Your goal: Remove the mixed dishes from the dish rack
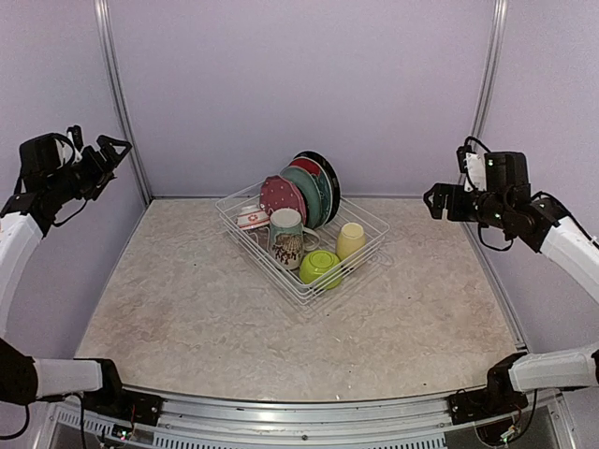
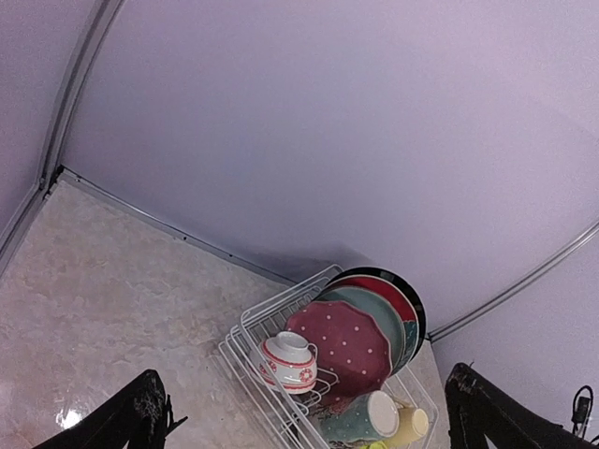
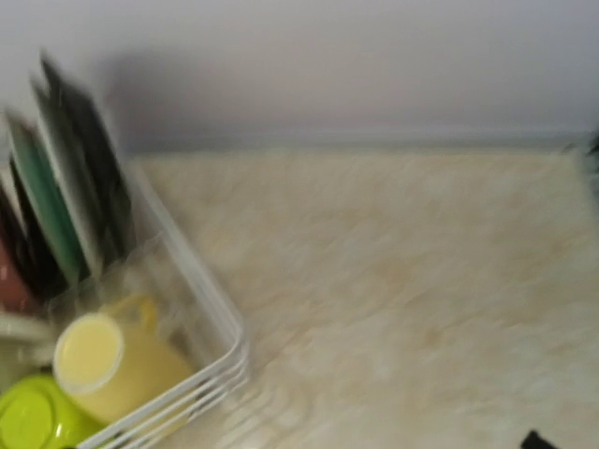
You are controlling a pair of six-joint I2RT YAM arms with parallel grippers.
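A white wire dish rack (image 1: 253,245) stands towards the back of the table. Several plates lean upright at its back, the pink dotted plate (image 1: 281,195) foremost and a black-rimmed one (image 1: 328,168) last. In front of them are a white-and-red bowl (image 2: 290,363), a tall patterned mug (image 1: 286,240), an upturned yellow cup (image 3: 126,369) and a lime-green bowl (image 1: 320,267). My left gripper (image 1: 124,150) hangs open and empty in the air at the far left. High on the right, my open right gripper (image 1: 432,201) is empty and clear of the rack.
Bare table (image 1: 187,318) lies to the left, right and front of the rack. A pale wall (image 1: 299,94) closes off the back, and side walls stand close to both arms. The right wrist view is blurred.
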